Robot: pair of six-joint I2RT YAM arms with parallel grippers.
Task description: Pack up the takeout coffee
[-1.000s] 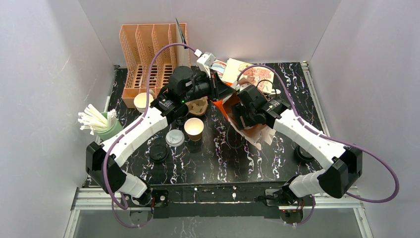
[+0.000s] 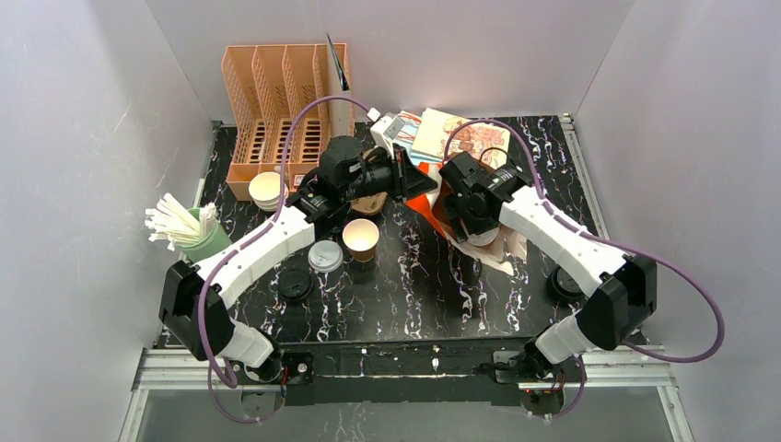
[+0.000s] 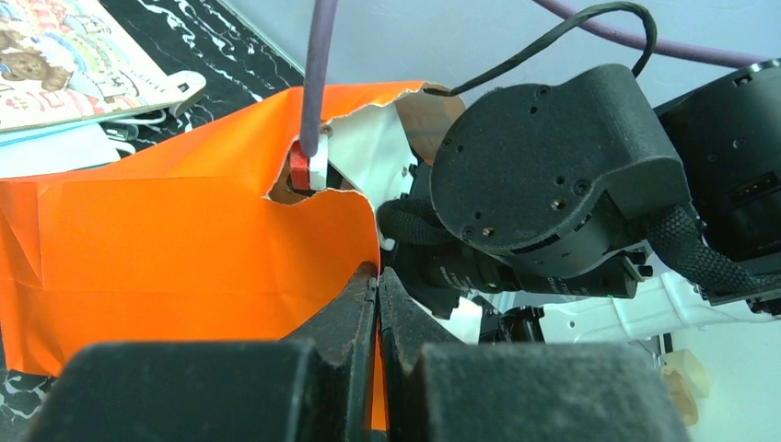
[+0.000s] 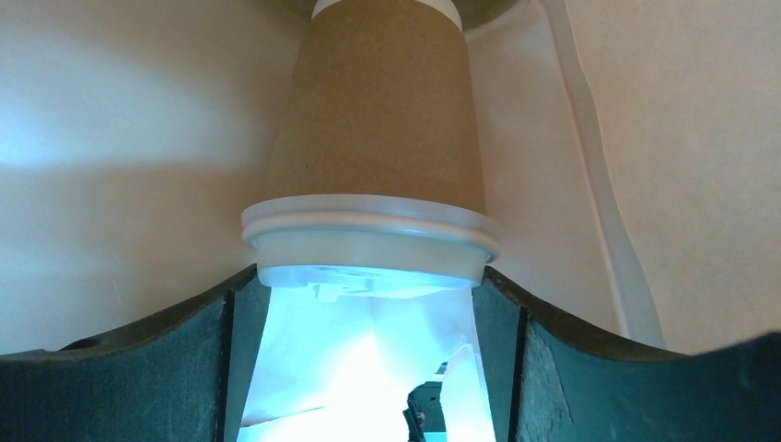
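An orange paper bag (image 3: 166, 249) with a pale inside stands at centre right in the top view. My left gripper is shut on its edge at the upper left of the opening. My right gripper is inside the bag, partly hidden from above, its fingers open around the lid of a brown paper cup (image 4: 373, 120); whether the fingers touch the lid is hard to tell. An open paper cup (image 2: 360, 238) stands left of the bag, beside white lids (image 2: 325, 256) and black lids (image 2: 295, 284).
An orange divider rack (image 2: 249, 110) stands at back left, with stacked cups (image 2: 265, 188) in front. A green holder of straws (image 2: 208, 241) is at the left edge. Printed cards (image 2: 451, 129) lie behind the bag. The front middle of the table is clear.
The bag and right gripper have shifted slightly rightward. My left gripper has moved slightly right and down in the top view.
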